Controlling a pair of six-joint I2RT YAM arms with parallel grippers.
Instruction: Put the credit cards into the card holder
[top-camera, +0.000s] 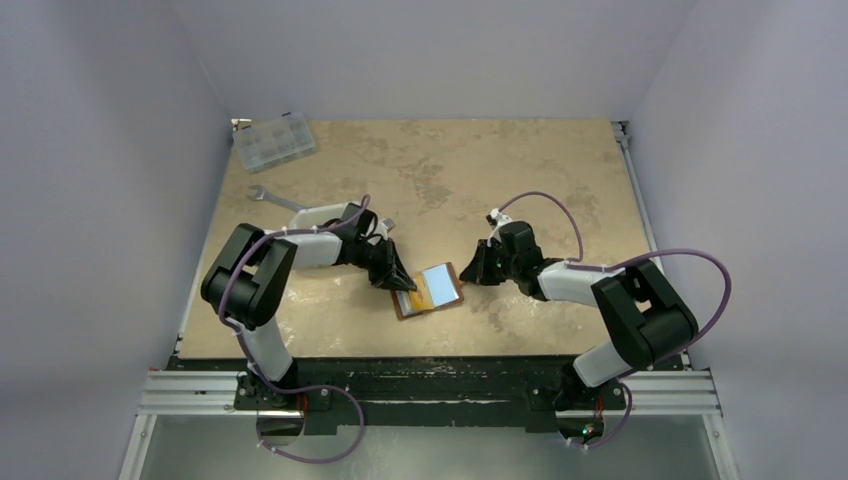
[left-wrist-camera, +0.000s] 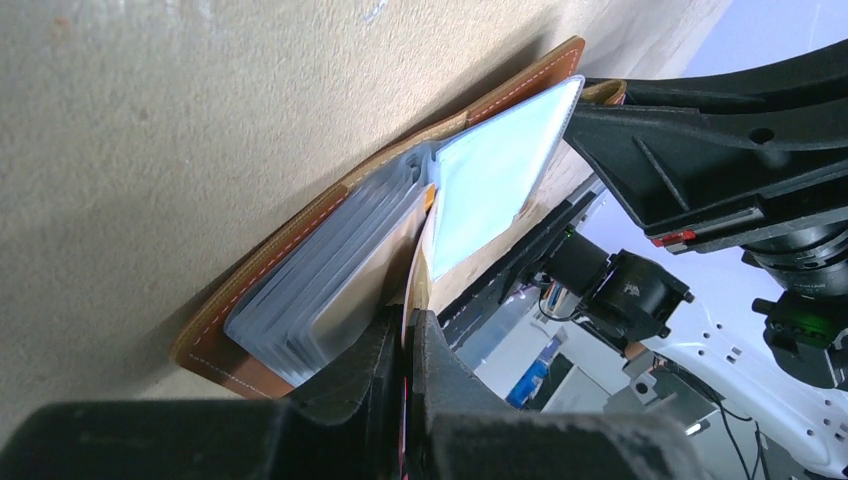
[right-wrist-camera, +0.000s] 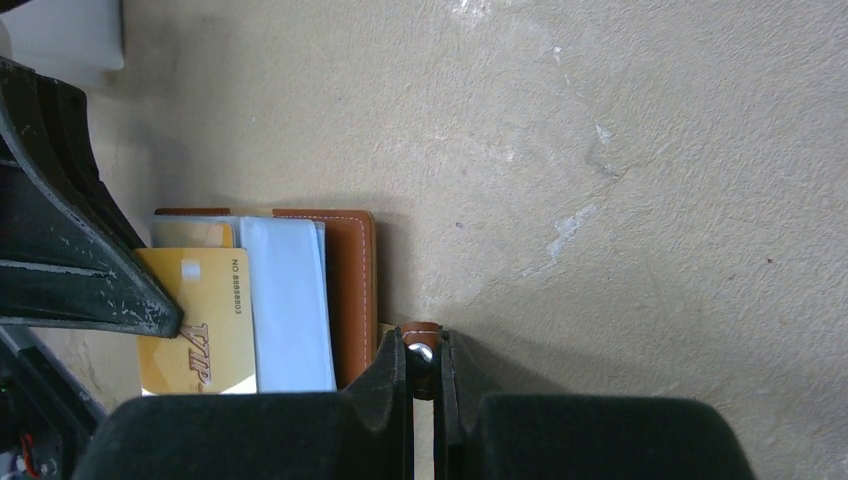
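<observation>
The brown card holder lies open near the table's front middle. Its clear sleeves are fanned to one side, and a pale blue leaf lies on the other. My left gripper is shut on a gold card marked VIP, over the holder's middle. That card shows edge-on in the left wrist view; whether any of it sits in a sleeve I cannot tell. At the holder's right edge my right gripper is shut on its brown strap with a metal snap.
A white box stands behind the left arm, partly hidden. Farther back lie a wrench and a clear compartment case. Bare table fills the back middle and right.
</observation>
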